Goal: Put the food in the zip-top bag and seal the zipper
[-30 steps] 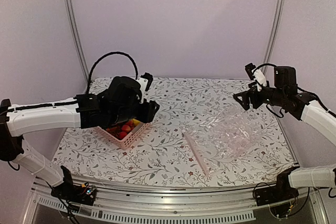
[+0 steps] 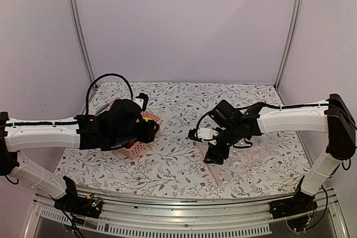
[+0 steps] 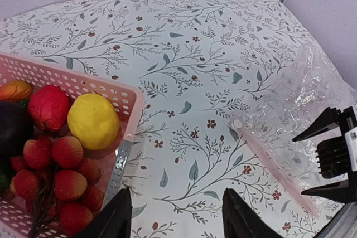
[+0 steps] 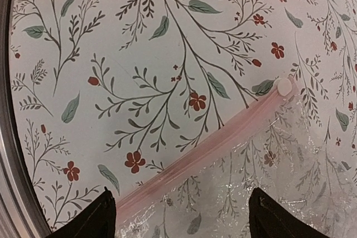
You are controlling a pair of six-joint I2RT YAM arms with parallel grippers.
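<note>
A clear zip bag [image 4: 268, 179] lies flat on the right of the table. Its pink zipper strip [image 4: 206, 146] carries a round white slider [image 4: 284, 86] at the far end. In the left wrist view my right gripper hangs above the strip, its fingers apart and nothing between them. The food is in a pink basket [image 3: 125, 94] at the left: a yellow fruit [image 3: 93, 121], a red one [image 3: 49, 107], several strawberries [image 3: 70, 183] and a dark round item [image 3: 14, 129]. My left gripper, open and empty, is just right of the basket.
Between the basket and the bag the patterned tabletop [image 2: 175, 160] is bare. Light walls [image 2: 184, 26] close off the back and sides, and a metal rail [image 2: 178, 218] runs along the front edge.
The right arm has swung from the back right to over the bag, coming toward its zipper strip. My left gripper has shifted left and lower, closer over the basket. Bag and basket lie where they were.
</note>
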